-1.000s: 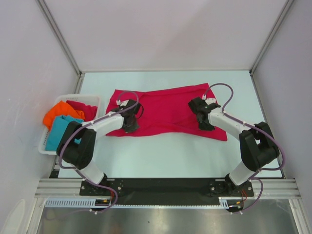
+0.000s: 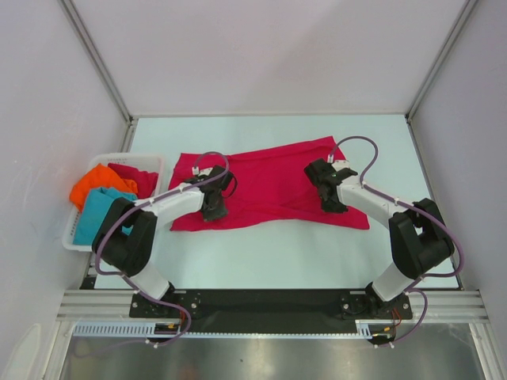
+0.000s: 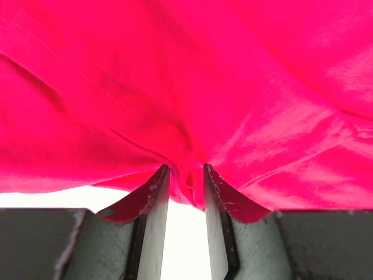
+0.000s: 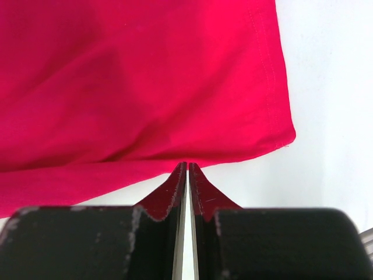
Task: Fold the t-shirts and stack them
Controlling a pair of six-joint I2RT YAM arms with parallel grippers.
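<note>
A red t-shirt (image 2: 257, 170) lies spread and wrinkled across the middle of the table. Over its front left part is my left gripper (image 2: 214, 217). In the left wrist view that gripper stands open a little, with the ridged front edge of the shirt (image 3: 245, 116) at and between its fingertips. My right gripper (image 2: 334, 209) sits at the shirt's front right edge. In the right wrist view its fingertips (image 4: 180, 172) are almost together at the hem of the shirt (image 4: 175, 99); whether cloth is pinched there cannot be made out.
A white basket (image 2: 162, 168) at the left holds an orange cloth (image 2: 101, 184), a teal cloth (image 2: 101, 212) and a red cloth (image 2: 141, 179). The table (image 2: 261, 257) is bare in front of the shirt and along its back edge.
My left gripper has moved slightly toward the front, and the shirt's left part has shifted forward with it. The right arm has hardly moved. Over the last third of a second little differs.
</note>
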